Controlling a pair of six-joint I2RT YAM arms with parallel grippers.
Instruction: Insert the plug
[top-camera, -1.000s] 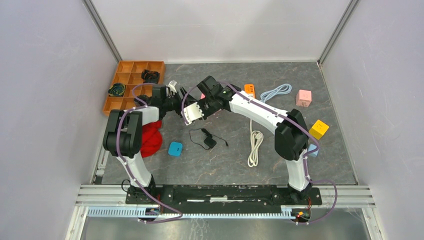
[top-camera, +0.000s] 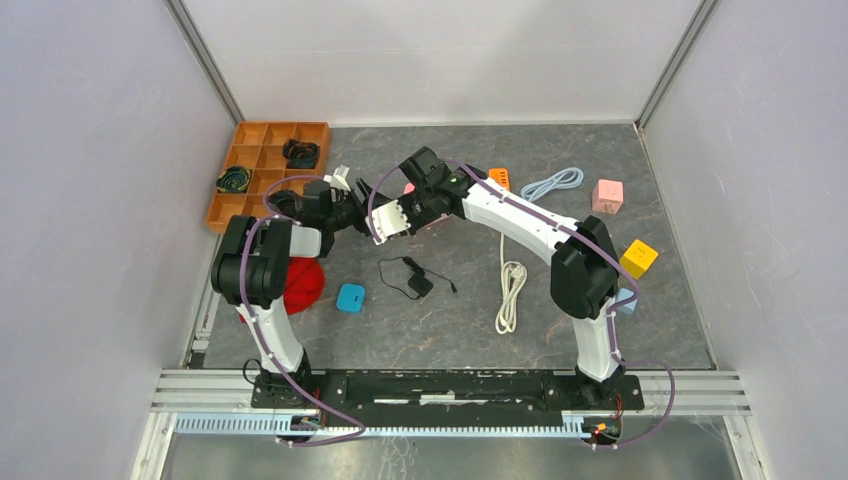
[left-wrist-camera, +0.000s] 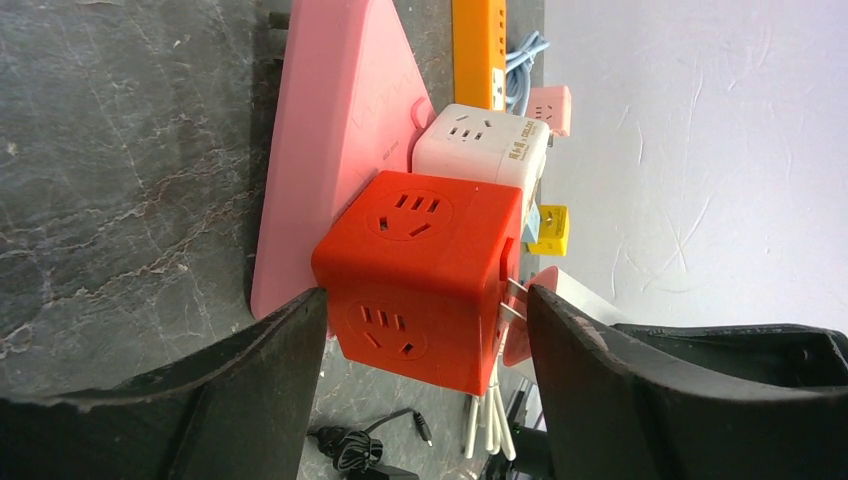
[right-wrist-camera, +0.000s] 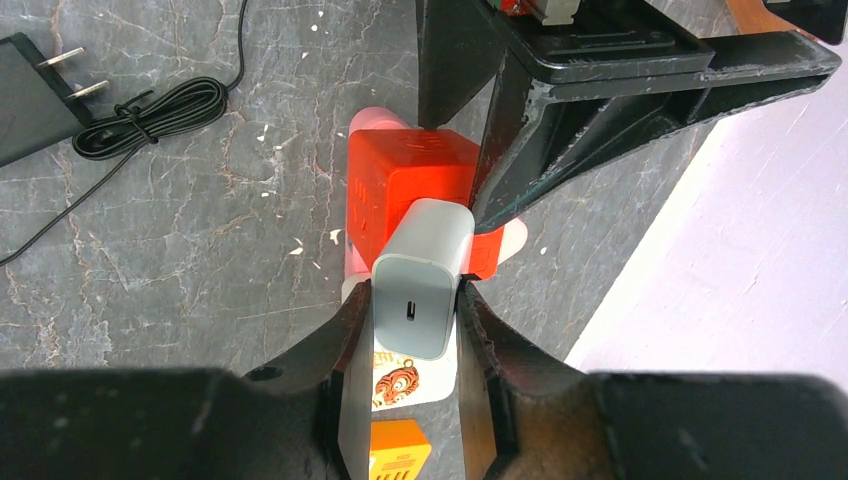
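An orange socket cube (left-wrist-camera: 420, 250) stands against a pink block (left-wrist-camera: 305, 150), beside a white socket cube (left-wrist-camera: 470, 140). In the left wrist view, my left gripper has its fingers around the orange cube's near end; whether they grip it is unclear. My right gripper holds a white plug (right-wrist-camera: 420, 260) between its fingers. The plug's two metal prongs (left-wrist-camera: 515, 298) show at the orange cube's side, partly outside it; how far they enter is hidden.
An orange power strip (top-camera: 500, 178), coiled cables, a black adapter (top-camera: 420, 283), a blue box (top-camera: 350, 298), coloured cubes and a wooden organiser (top-camera: 255, 133) surround the arms. The front middle of the table is fairly clear.
The left arm has shifted slightly near its elbow and wrist. The right arm's upper part has moved slightly toward the back of the table.
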